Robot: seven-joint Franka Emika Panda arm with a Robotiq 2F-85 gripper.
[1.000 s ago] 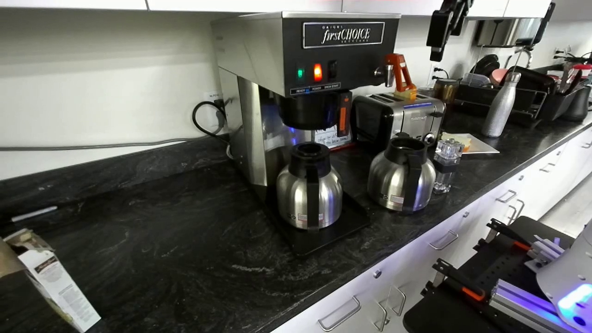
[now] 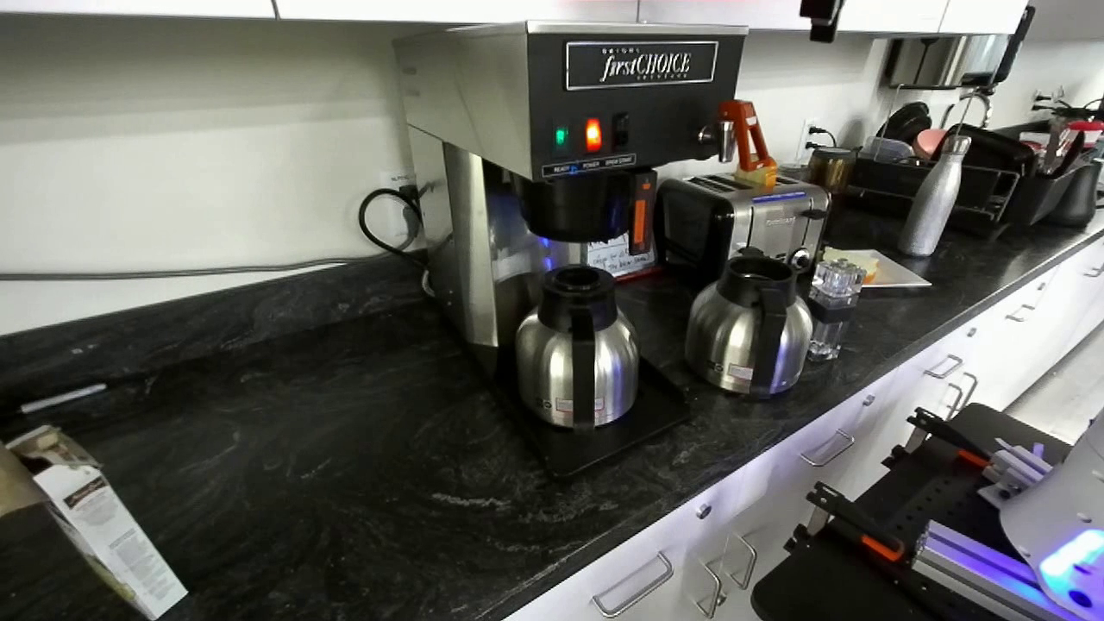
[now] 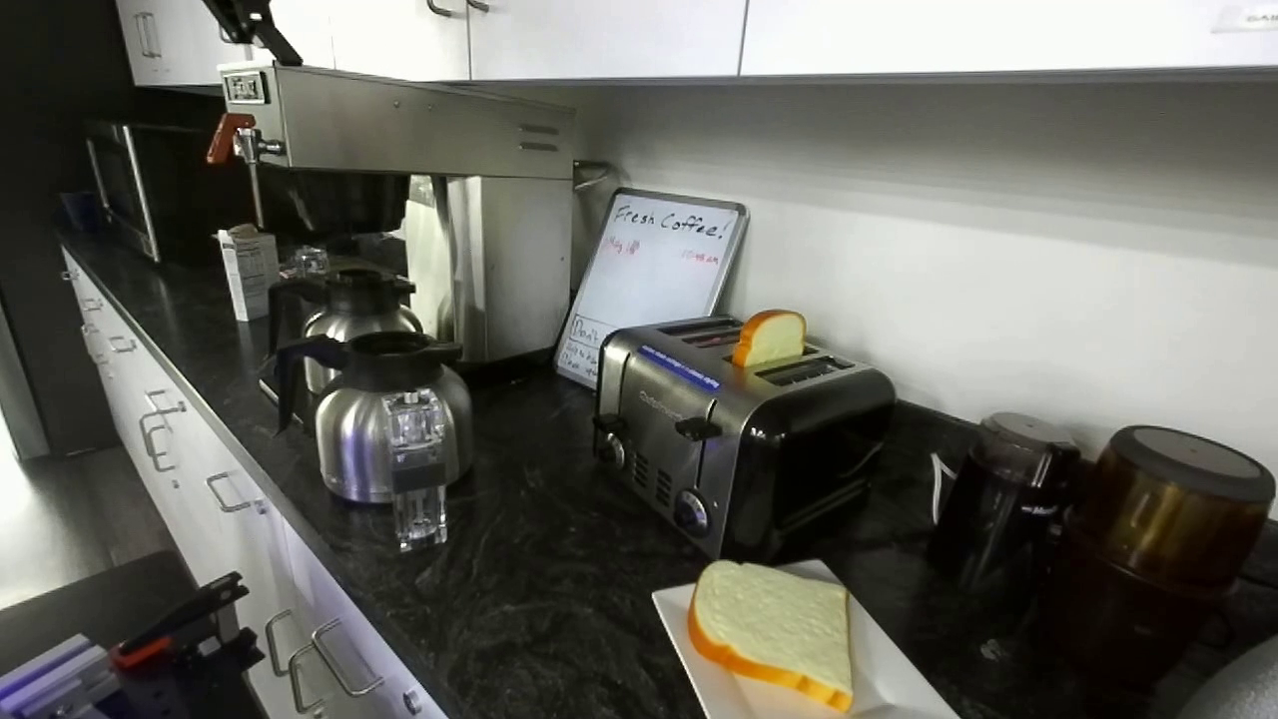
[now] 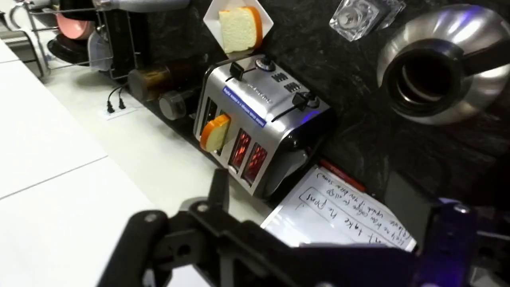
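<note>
In the wrist view my gripper stands open, its fingers (image 4: 220,189) wide apart and nothing held between them. Beyond and below it is a steel toaster (image 4: 267,100) with slots glowing red. One slice of bread (image 3: 769,338) pokes up out of a toaster slot. Another bread slice (image 3: 773,629) lies flat on a white plate (image 3: 881,653) in front of the toaster. Only a dark tip of the gripper (image 2: 823,15) shows at the top of exterior view 1, high above the counter.
A coffee maker (image 2: 466,78) has one carafe (image 2: 580,362) on its base; a second carafe (image 2: 740,331) stands beside it. Close by are a clear grinder (image 3: 419,467), a whiteboard (image 3: 653,264) and a brown jar (image 3: 1180,503). Upper cabinets (image 3: 599,36) overhang the counter.
In exterior view 1 the gripper has risen, so most of it is out of the frame at the top. The objects on the counter look unmoved.
</note>
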